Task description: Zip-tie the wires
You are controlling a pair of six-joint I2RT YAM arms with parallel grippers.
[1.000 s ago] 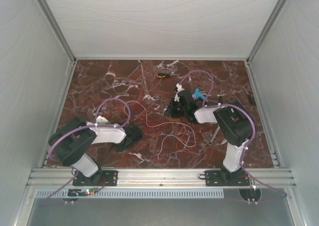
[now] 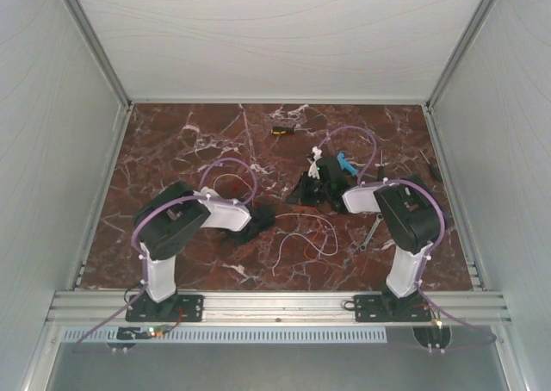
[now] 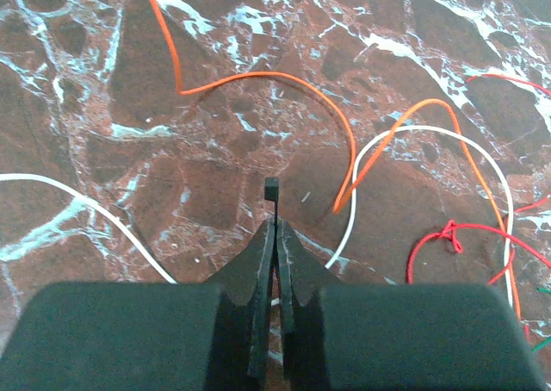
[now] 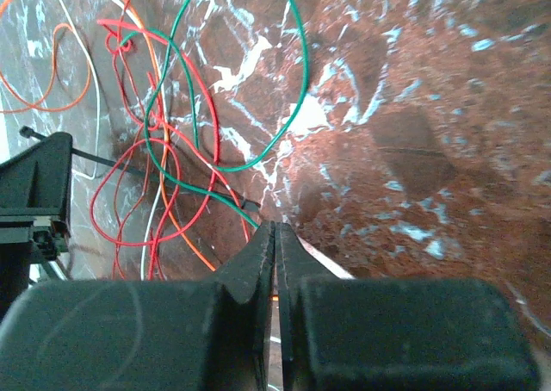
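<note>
In the left wrist view my left gripper is shut on a thin black zip tie (image 3: 272, 189), whose small square head sticks up past the fingertips. The right wrist view shows the zip tie's strap (image 4: 120, 164) reaching from the left gripper across the tangled red wires (image 4: 214, 128), green wire (image 4: 303, 59) and orange wire (image 4: 52, 79). My right gripper is shut near the strap's far end. Wires run behind its fingers; whether any is pinched there is unclear. From above, the left gripper (image 2: 270, 215) is close to the right gripper (image 2: 295, 198).
A white wire (image 2: 323, 217) loops over the marble table (image 2: 215, 128) in front of the right arm. A blue tool (image 2: 347, 164) lies behind that arm, a wrench (image 2: 372, 232) beside it, and a black-and-yellow tool (image 2: 282, 131) farther back. The table's far left is clear.
Over the last second my left arm has swung right, bringing its gripper close to the right one. The right gripper has shifted only slightly, and is now a little farther right than a second ago.
</note>
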